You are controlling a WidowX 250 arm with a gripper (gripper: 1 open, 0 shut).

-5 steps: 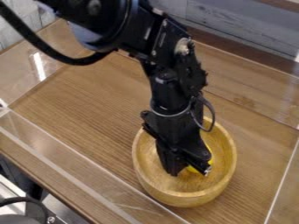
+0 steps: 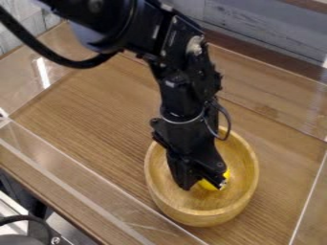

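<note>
My black gripper [image 2: 197, 172] reaches down from the top centre into a round wooden bowl [image 2: 170, 196] at the lower middle of the view. Its fingertips are low inside the bowl. A small yellow object [image 2: 220, 183] lies in the bowl just right of the fingers, partly hidden by them. The fingers look close together; I see nothing clearly held between them.
The wooden table [image 2: 90, 115] is clear to the left of and behind the bowl. A pale panelled wall [image 2: 255, 33] runs along the back. Dark cables and the table's edge are at the lower left.
My gripper has shifted slightly left within the bowl over the last second, uncovering a little more of the yellow object. The bowl has stayed in place.
</note>
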